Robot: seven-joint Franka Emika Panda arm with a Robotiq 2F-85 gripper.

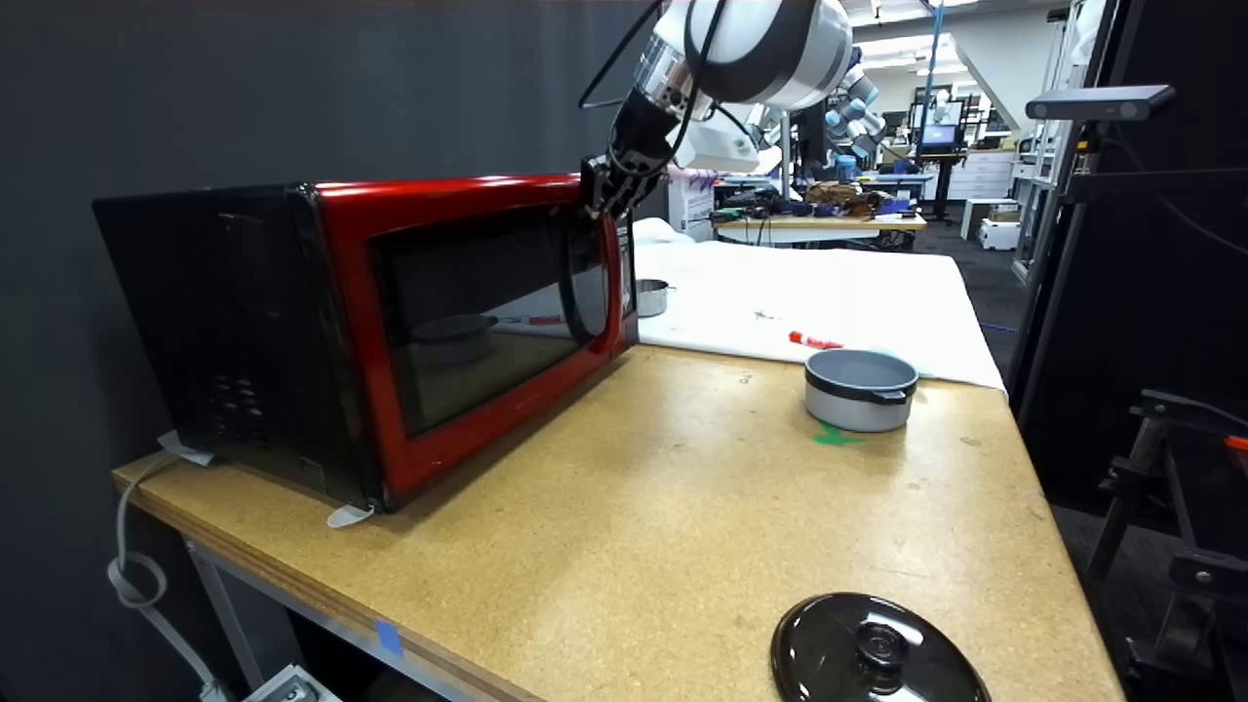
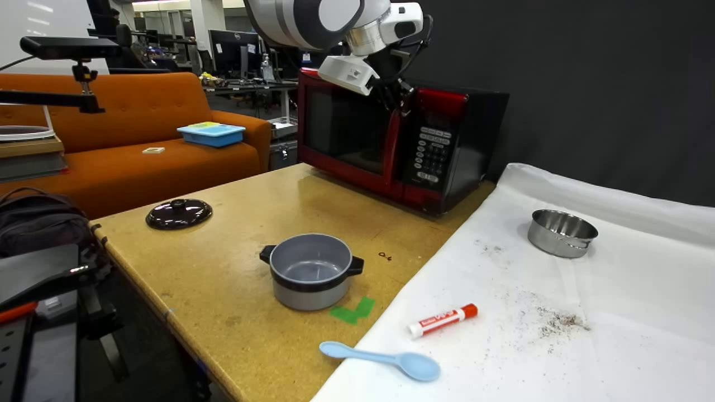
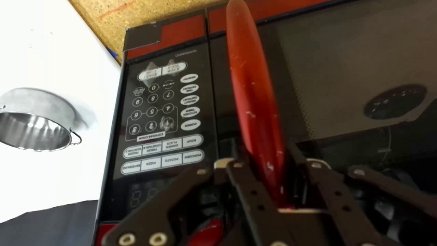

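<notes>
The red and black microwave (image 1: 468, 439) stands with its door closed at the back of the table. Its curved red door handle (image 3: 254, 90) runs down between my fingers in the wrist view. My gripper is shut on the upper part of that handle, one finger on either side. In the second exterior view the gripper (image 2: 400, 107) sits at the handle's top, beside the keypad panel (image 2: 432, 154). The arm partly hides the microwave's top front edge there.
A grey pot (image 2: 311, 261) and a black lid (image 2: 179, 214) rest on the wooden table (image 2: 234, 281), with clear room before the door. On the white sheet lie a metal pan (image 2: 561, 234), a red marker (image 2: 442, 320) and a blue spoon (image 2: 385, 358).
</notes>
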